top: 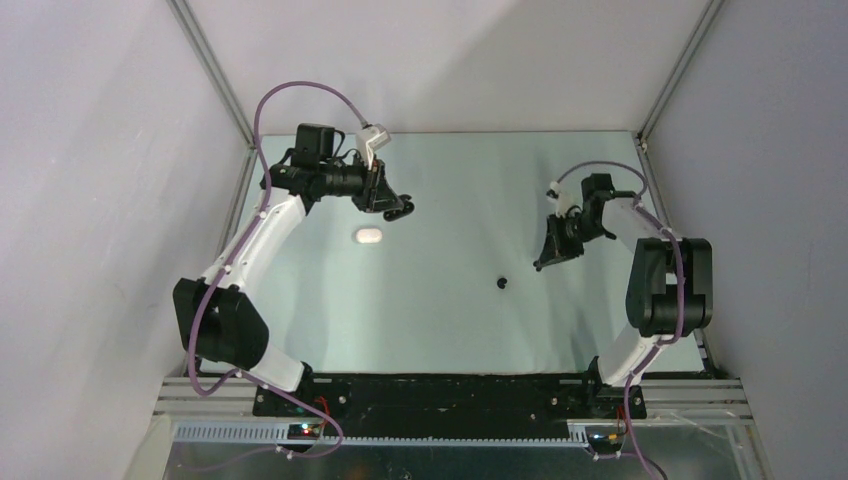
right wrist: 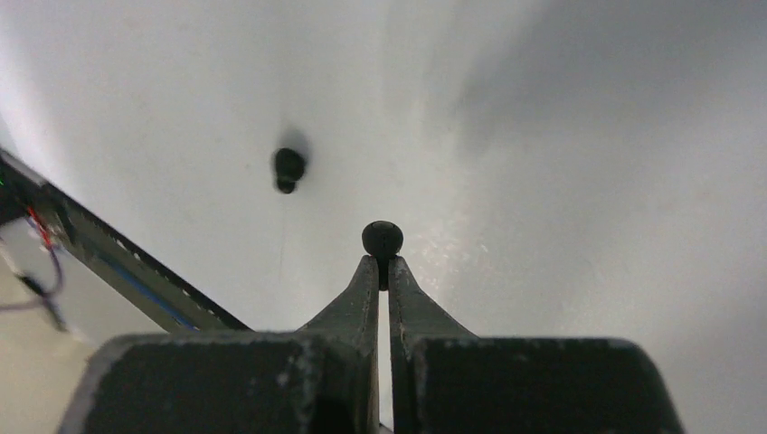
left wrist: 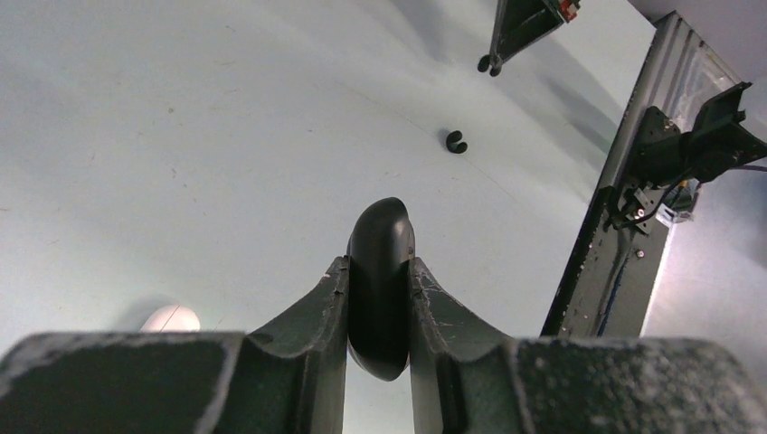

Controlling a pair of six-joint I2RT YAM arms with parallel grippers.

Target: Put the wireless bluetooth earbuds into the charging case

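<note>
In the left wrist view my left gripper is shut on a glossy black rounded body, apparently the charging case [left wrist: 380, 235]. From above, the case [top: 402, 208] shows as two dark lobes at the fingertips. My right gripper is shut on a small black earbud [right wrist: 383, 239], whose round head protrudes beyond the tips and whose stem is between them. That earbud hangs clear of the table, right of centre in the top view. A second black earbud [top: 502, 283] lies on the table, left of the right gripper. The inside of the case is hidden.
A white oval object [top: 369, 236] lies on the table just below the left gripper. The pale tabletop [top: 440, 320] is otherwise bare between the arms. A dark rail [top: 450, 390] runs along the front edge.
</note>
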